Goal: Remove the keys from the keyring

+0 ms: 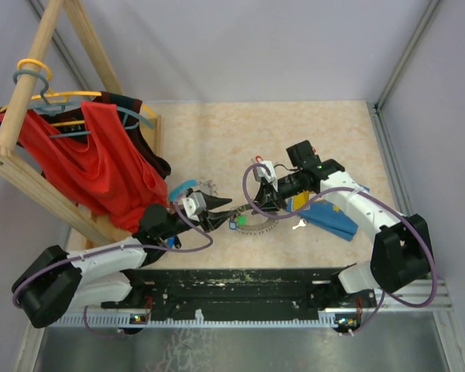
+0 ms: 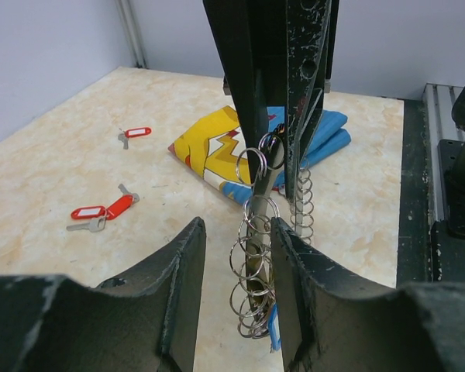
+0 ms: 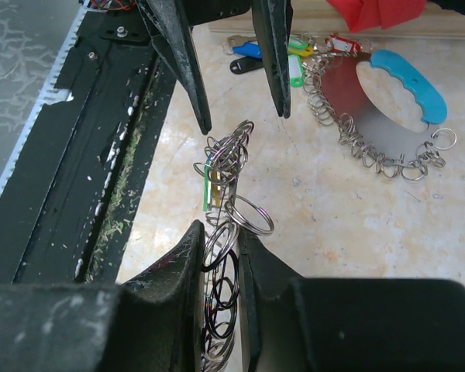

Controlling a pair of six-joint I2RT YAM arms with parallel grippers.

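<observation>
My right gripper [image 1: 266,200] is shut on the keyring [image 3: 221,271], a bundle of steel rings that hangs between its fingers with a green tag behind. My left gripper [image 1: 222,213] faces it from the left, fingers apart around the near end of the rings [image 2: 252,287]. In the right wrist view its fingertips sit just above the top rings. Loose keys with red tags [image 2: 118,208] lie on the table in the left wrist view.
A rack with red cloth [image 1: 101,163] stands on the left. A blue-handled keyring [image 3: 403,77] with tags lies near it. A blue and yellow cloth [image 1: 329,221] lies at right. The table's back is clear.
</observation>
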